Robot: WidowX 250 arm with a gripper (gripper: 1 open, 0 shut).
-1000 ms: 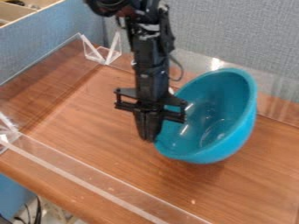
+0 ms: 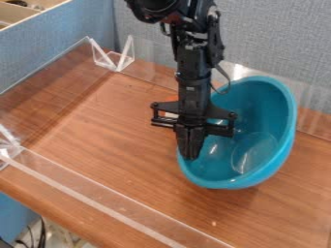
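A turquoise bowl [image 2: 265, 145] stands on the wooden table [image 2: 104, 165] at the right, tilted, with its opening facing toward the left and front. My black gripper [image 2: 189, 147] is at the bowl's left rim, fingers pointing down and close together. It looks shut; whether the rim is between the fingers is hard to make out.
Clear plastic guards line the table's edges, with white brackets [image 2: 112, 60] at the back left and at the left front. A grey padded wall rises behind. The table's left half is clear.
Over the last second the gripper has shifted slightly, now to the right against the bowl, and the bowl has moved a little to the right too.
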